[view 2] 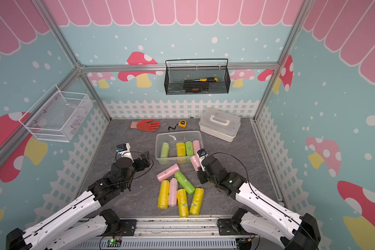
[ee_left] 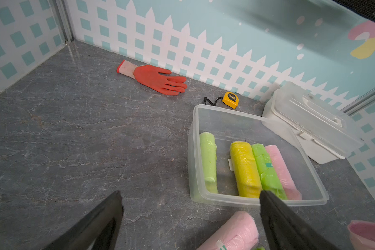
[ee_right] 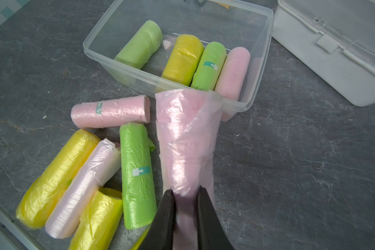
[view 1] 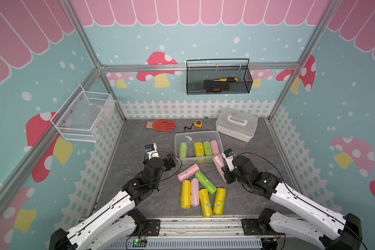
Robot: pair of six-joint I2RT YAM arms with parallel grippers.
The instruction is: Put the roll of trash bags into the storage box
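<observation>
The right gripper has its fingers against both sides of a pink roll (ee_right: 187, 125), squeezing it near its lower end. That roll is raised, and its far end overlaps the near rim of the clear storage box (ee_right: 116, 65) in the right wrist view. Inside the box lie a pale green roll (ee_left: 208, 162), a yellow roll (ee_left: 245, 168), a green roll (ee_left: 269, 173) and a pink roll (ee_left: 284, 173). My left gripper stands open and empty, left of the box, its fingers wide apart.
Loose on the table in front of the box are a pink roll (view 1: 188, 172), a green roll (view 1: 205, 182) and several other yellow and pink ones. Behind stand a lidded toolbox (view 1: 236, 125), a tape measure (view 1: 198, 123) and a red glove (view 1: 162, 125).
</observation>
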